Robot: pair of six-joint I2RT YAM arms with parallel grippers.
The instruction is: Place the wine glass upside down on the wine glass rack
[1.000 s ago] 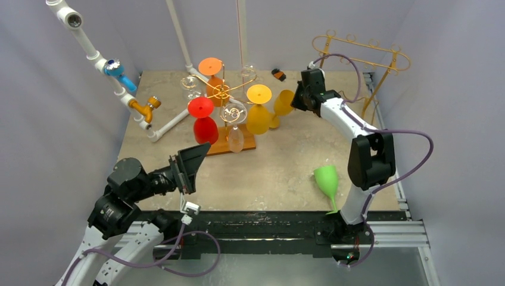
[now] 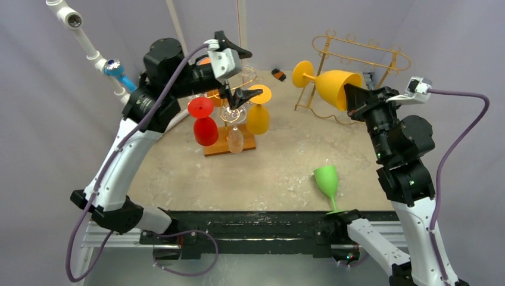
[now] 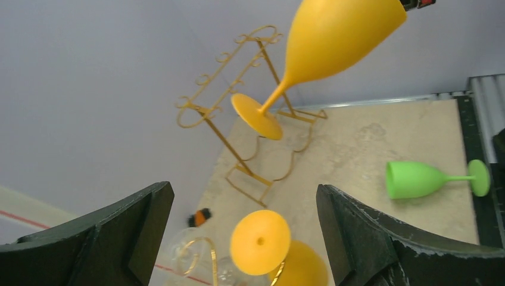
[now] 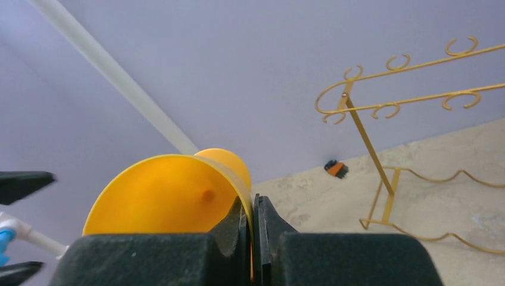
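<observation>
A yellow wine glass point(image 2: 334, 85) hangs in the air at the upper right of the top view, its bowl opening toward my right gripper point(image 2: 352, 101). That gripper is shut on the rim, whose thin wall runs between the fingers in the right wrist view. The glass lies nearly sideways, its foot point(image 3: 257, 115) pointing left. My left gripper point(image 2: 241, 72) stands open above the round wine glass rack, nothing between its fingers. On that rack hang a red glass point(image 2: 206, 130), another yellow glass point(image 2: 258, 118), and clear and orange ones, upside down.
A gold two-rail rack point(image 2: 357, 44) with hooks stands empty behind the held glass. On its side near the front edge lies a green glass point(image 2: 326, 180). A small orange-black object point(image 2: 278, 74) sits at the back. The middle tabletop is clear.
From low beside the round rack, the yellow glass has risen and moved right in my right gripper. My left gripper has come from the front left to above the round rack and opened wider.
</observation>
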